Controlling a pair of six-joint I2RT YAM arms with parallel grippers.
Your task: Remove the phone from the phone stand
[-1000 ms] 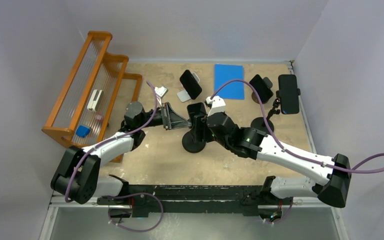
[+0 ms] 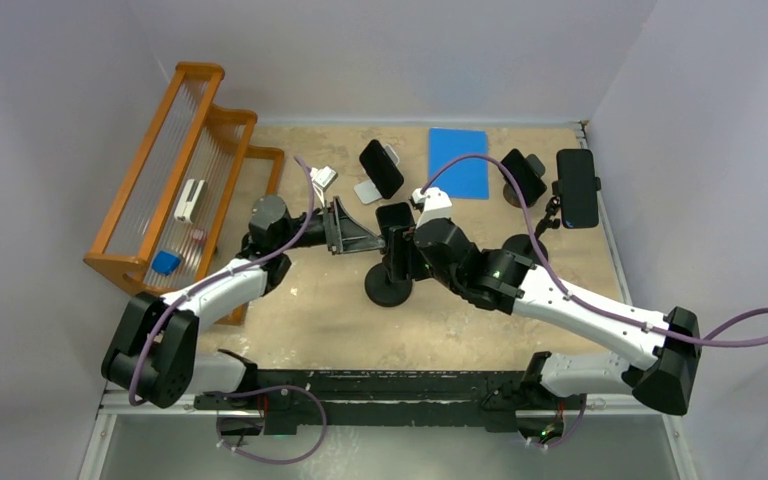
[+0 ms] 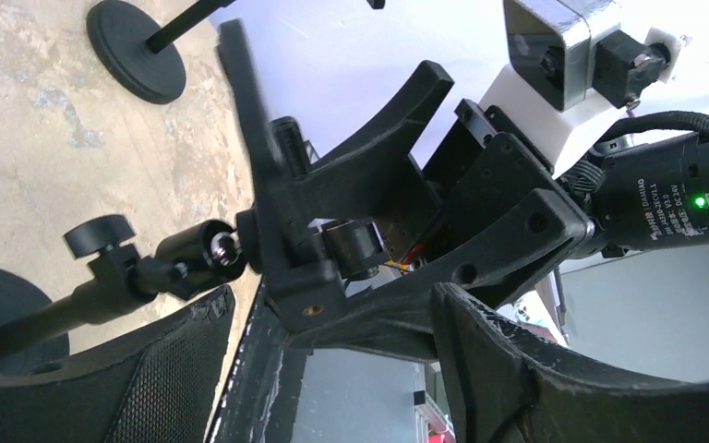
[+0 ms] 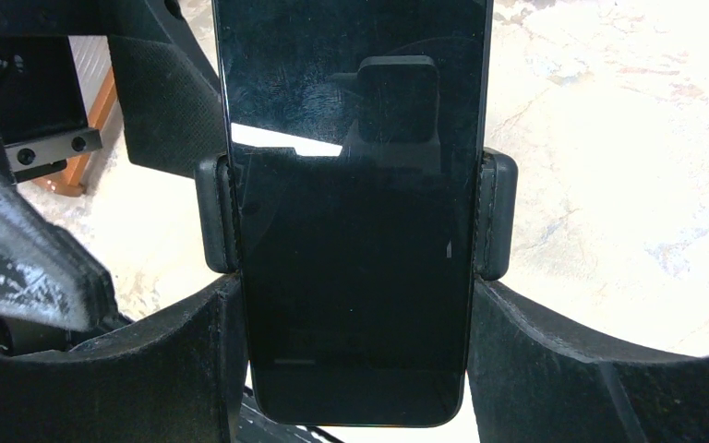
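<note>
A dark phone (image 4: 355, 231) fills the middle of the right wrist view, with the clamp arms (image 4: 496, 217) of its stand on both sides. My right gripper is shut on the phone's lower sides, below those arms. From above, the phone (image 2: 394, 214) shows beside the right gripper (image 2: 400, 252), over the stand's round base (image 2: 388, 290). My left gripper is open, its fingers near the back of the stand's holder. The stand's knob and joint (image 3: 185, 260) show in the left wrist view. Whether the left fingers touch the holder, I cannot tell.
At the back stand other phones on stands (image 2: 381, 170), and one on an arm stand (image 2: 577, 188) at the right. A blue sheet (image 2: 460, 160) lies between them. A wooden rack (image 2: 170, 180) is at the left. The front of the table is clear.
My left gripper has moved up slightly in the top view.
</note>
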